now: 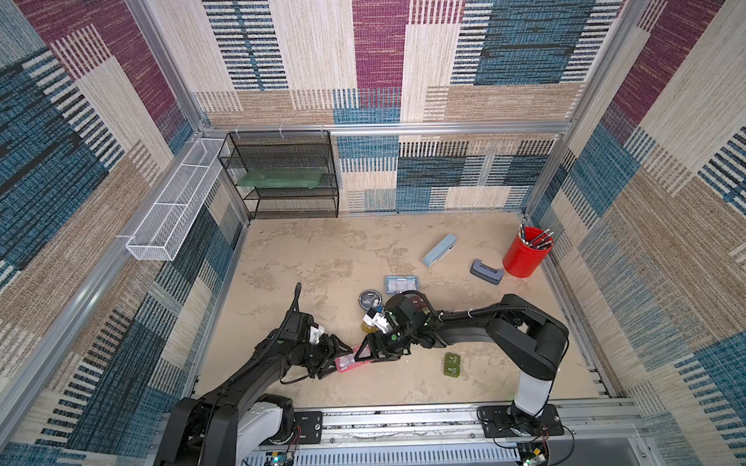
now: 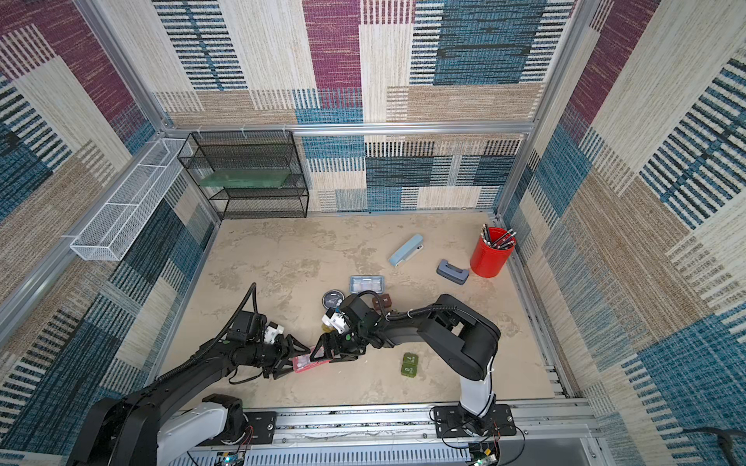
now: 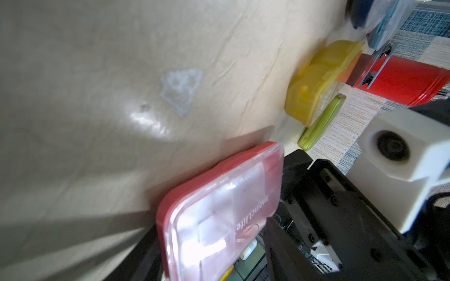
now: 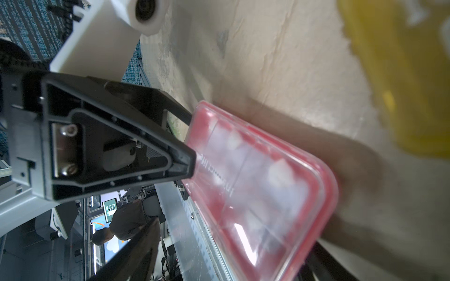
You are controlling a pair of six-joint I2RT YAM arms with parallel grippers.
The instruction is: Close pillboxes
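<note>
A pink pillbox (image 1: 349,360) with a clear lid marked "instinct life" is held up above the table's front, between my two grippers. My left gripper (image 1: 332,359) is at its left end; in the left wrist view the box (image 3: 220,210) lies between its blurred fingertips. My right gripper (image 2: 330,351) is over the right end, a finger (image 4: 159,140) beside the box. A yellow pillbox (image 3: 318,79) stands just behind. A blue pillbox (image 1: 401,283), a green pillbox (image 1: 452,364) and a brown one (image 2: 380,302), partly hidden, lie nearby.
A round dark tin (image 1: 370,298) sits mid-table. A light blue stapler (image 1: 439,250), a grey hole punch (image 1: 486,271) and a red pen cup (image 1: 522,256) stand at the back right. A black wire rack (image 1: 278,174) is at the back left, with clear table before it.
</note>
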